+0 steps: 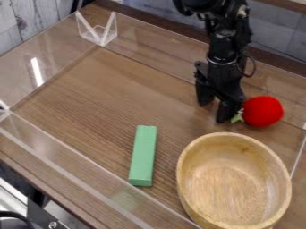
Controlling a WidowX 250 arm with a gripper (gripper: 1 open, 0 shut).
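My black gripper (221, 106) hangs down from the top of the view, low over the table just left of a red round object (263, 111) with a small green tip. The gripper's lower end overlaps that object's left edge; whether they touch, and whether the fingers are open or shut, I cannot tell.
A wooden bowl (232, 181) fills the lower right. A green block (143, 155) lies left of it. A clear plastic item (98, 29) stands at the upper left. The left of the table (84, 98) is bare.
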